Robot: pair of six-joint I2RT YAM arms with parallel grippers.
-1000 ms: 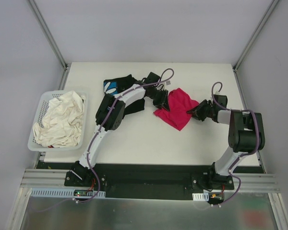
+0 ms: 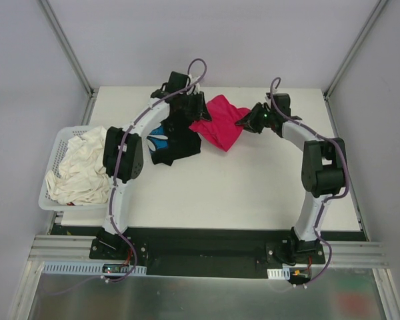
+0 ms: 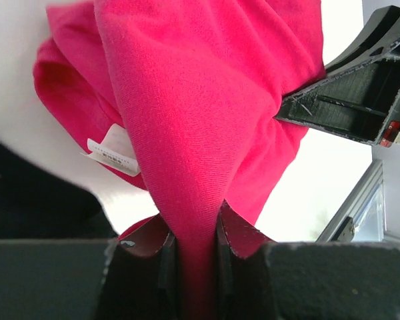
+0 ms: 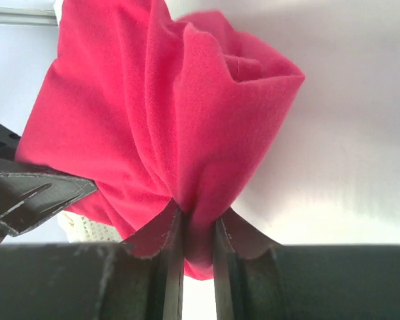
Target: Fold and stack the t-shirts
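Note:
A red t-shirt (image 2: 220, 123) is held up between both arms over the back middle of the table. My left gripper (image 2: 199, 110) is shut on one end, with the cloth bunched between its fingers; a white label (image 3: 115, 148) shows on the fabric. My right gripper (image 2: 248, 120) is shut on the other end, the red cloth gathered between its fingers. A black t-shirt (image 2: 180, 147) with a blue print (image 2: 157, 140) lies left of the red one, partly under the left arm.
A white basket (image 2: 47, 193) of crumpled white shirts (image 2: 80, 167) stands at the left. The front middle and right front of the white table (image 2: 247, 200) are clear.
Both grippers and the red t-shirt held in them have moved back and to the left, nearer the black t-shirt. The basket is unchanged.

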